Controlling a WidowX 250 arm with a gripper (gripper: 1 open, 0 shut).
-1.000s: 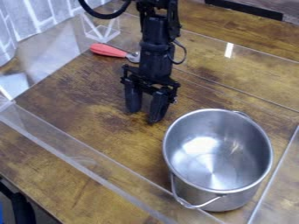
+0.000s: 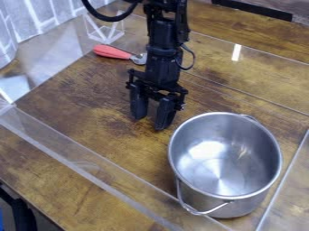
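My gripper [image 2: 154, 113] hangs low over the wooden table, its black fingers pointing down near the surface, in the middle of the view. Whether it is open or shut, or has anything between its fingers, is hard to tell in the dark shapes. A red-handled utensil [image 2: 115, 52] lies behind it to the left. A large steel pot [image 2: 226, 158] with a wire handle stands in front of it to the right.
Clear plastic walls [image 2: 85, 158] border the wooden work area [image 2: 79, 117] at the front left and sides. The wood left of my gripper is bare, as is the area behind the pot.
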